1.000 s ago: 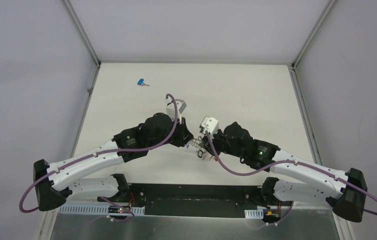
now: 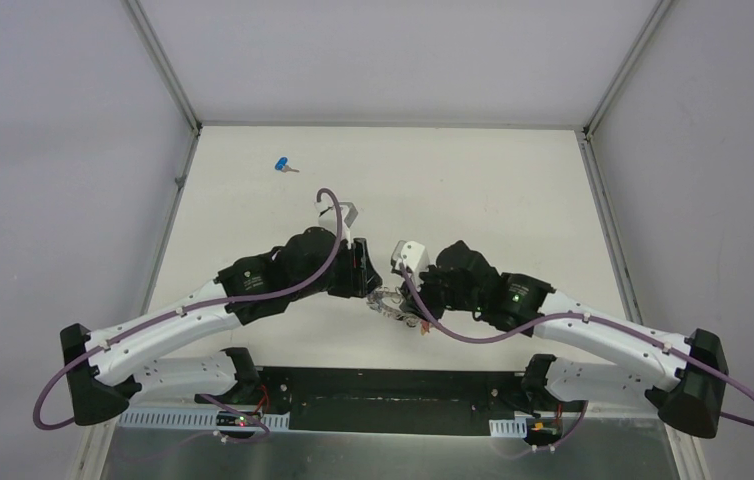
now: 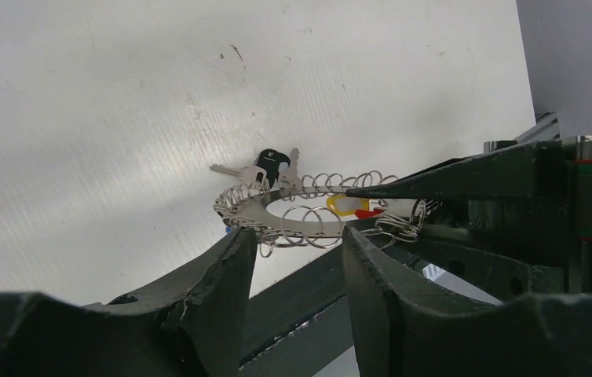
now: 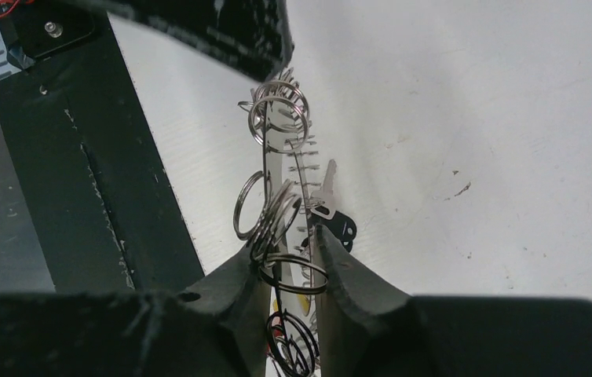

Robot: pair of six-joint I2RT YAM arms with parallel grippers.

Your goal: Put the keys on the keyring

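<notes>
The oval keyring [image 3: 253,210], a metal plate lined with wire rings, hangs at my right gripper, whose fingers are at its rings; whether they grip is unclear. My left gripper is open beside the ring, nothing visible held between its fingers. Beyond the ring in the left wrist view are silver keys [image 3: 228,170] and a black-headed key [image 3: 272,159]; yellow and red tags show through the ring. A blue-headed key [image 2: 282,164] lies alone at the back left of the table.
The white table [image 2: 473,180] is otherwise clear at the back and right. A dark strip [image 2: 393,390] runs along its front edge, close beneath the grippers. Walls stand at the back and sides.
My left gripper has shifted left, away from the right one. The right gripper and keyring have changed position slightly, the ring now showing lower in the top view.
</notes>
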